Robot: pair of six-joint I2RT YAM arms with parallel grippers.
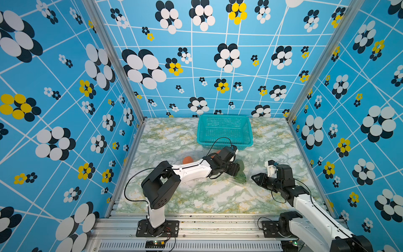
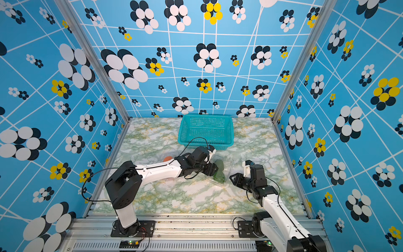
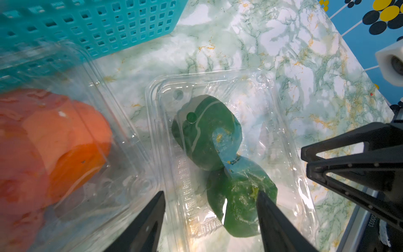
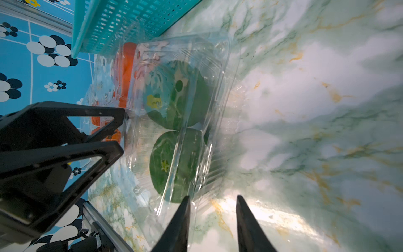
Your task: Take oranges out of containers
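A clear lidded container (image 3: 289, 147) with two green fruits (image 3: 210, 130) sits between my arms. Left of it, another clear box (image 3: 130, 138) holds oranges (image 3: 79, 126); in the top left view my left arm covers most of them, and one orange (image 1: 187, 160) shows behind it. My left gripper is open over the near part of the green-fruit container, nothing held. From the right side, my right gripper stands near this container's right edge, its fingers apart with bare table showing between them.
An empty teal basket (image 1: 200, 131) stands at the back of the marble table (image 1: 168, 134), close behind the containers. Free table lies to the right of the containers and in front.
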